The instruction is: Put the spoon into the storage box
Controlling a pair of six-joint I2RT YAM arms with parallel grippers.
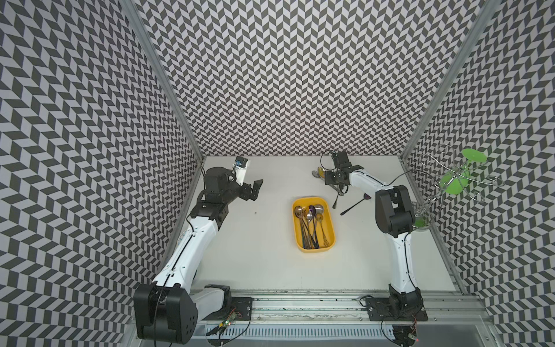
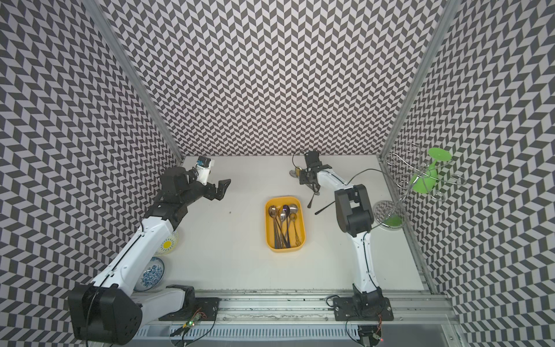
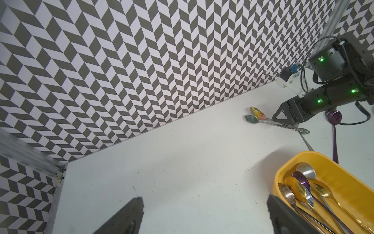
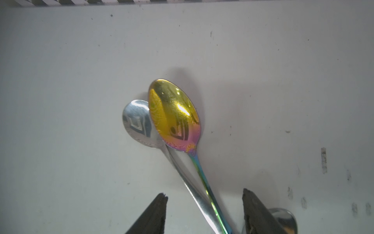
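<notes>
A gold-and-rainbow spoon (image 4: 175, 113) overlaps a silver spoon (image 4: 136, 121) on the table, in the right wrist view. My right gripper is over their handles, fingers apart. The two handles run down between those fingers without visible contact. In the left wrist view a purple spoon (image 3: 333, 117) lies beyond the right gripper, and another handle pokes out below that gripper. The yellow storage box (image 1: 297, 234) stands mid-table with several spoons inside. My left gripper is open and empty, raised left of the box.
A wire rack with green discs (image 1: 474, 155) stands by the right wall. A blue-patterned bowl (image 2: 151, 274) and a yellow-patterned dish (image 2: 167, 245) sit at the left edge, beneath the left arm. Table between left gripper and box is clear.
</notes>
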